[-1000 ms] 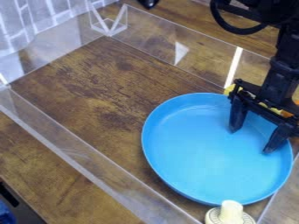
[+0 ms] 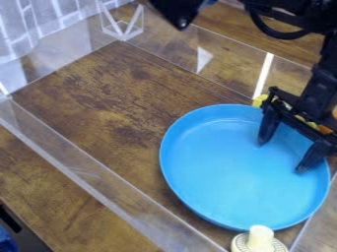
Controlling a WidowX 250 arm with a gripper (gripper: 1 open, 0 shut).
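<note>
My black gripper (image 2: pixel 287 148) hangs over the right part of a round blue tray (image 2: pixel 231 172), its two dark fingers apart and reaching down toward the tray's right rim. A small yellow-orange object (image 2: pixel 259 99) shows just behind the tray, beside the gripper; its shape is mostly hidden by the black housing. I cannot make out anything held between the fingers.
A wooden surface (image 2: pixel 99 98) with clear plastic walls around it has free room left of the tray. A white cylindrical piece on a pale base (image 2: pixel 259 241) stands at the front right. A white curtain or cloth lies at the back left.
The arm and its cables have shifted very slightly at the top right. The fingers, the tray and the other objects look almost unchanged.
</note>
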